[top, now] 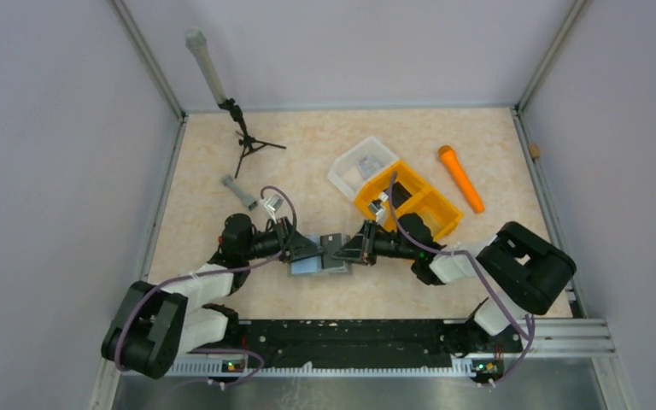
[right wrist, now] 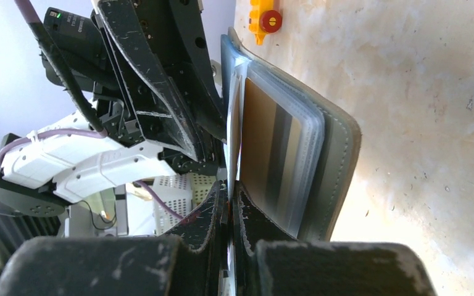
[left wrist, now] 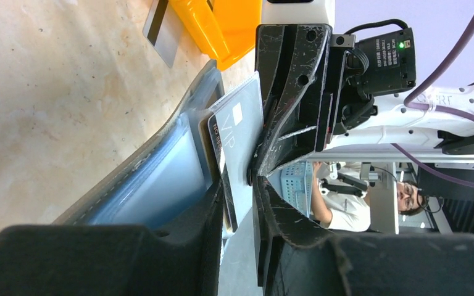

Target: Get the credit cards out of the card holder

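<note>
The card holder (top: pixel 305 266) is spread open between my two grippers near the table's front, its clear sleeves (right wrist: pixel 313 160) and stitched grey cover (right wrist: pixel 336 179) filling the right wrist view. A grey card marked VIP (left wrist: pixel 239 132) stands out of a bluish sleeve (left wrist: pixel 154 185). My left gripper is partly open, its fingers on either side of the card's lower end. At the card's far edge my right gripper is shut, with a thin pale edge running between its fingertips. How deep the card sits in its sleeve is hidden.
Behind my right arm stands a yellow organizer (top: pixel 434 209) joined to a white tray (top: pixel 350 171). An orange microphone (top: pixel 461 179) lies at the right, a grey one (top: pixel 239 193) at the left. A tripod (top: pixel 248 145) occupies the back left. The back middle holds the white tray.
</note>
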